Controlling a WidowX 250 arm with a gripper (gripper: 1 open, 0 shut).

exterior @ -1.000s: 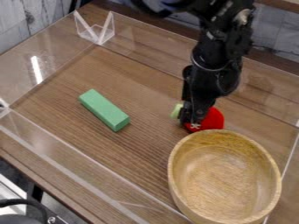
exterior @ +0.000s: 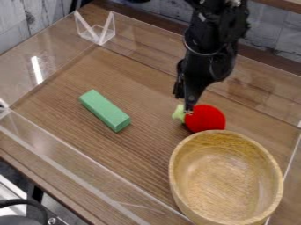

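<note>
The black gripper (exterior: 181,91) hangs above the table, just up and to the left of a red round object (exterior: 205,119). It looks shut, with nothing visible between its fingers. A small pale green piece (exterior: 180,112) lies against the red object's left side. Below them sits a large tan bowl (exterior: 223,180), and a green block (exterior: 105,110) lies to the left.
A white wire-like stand (exterior: 97,26) is at the back left. The wooden table (exterior: 83,158) is clear in the middle and front left. A dark cable shows at the bottom left edge.
The gripper was low over the red object and is now higher, slightly left of where it was.
</note>
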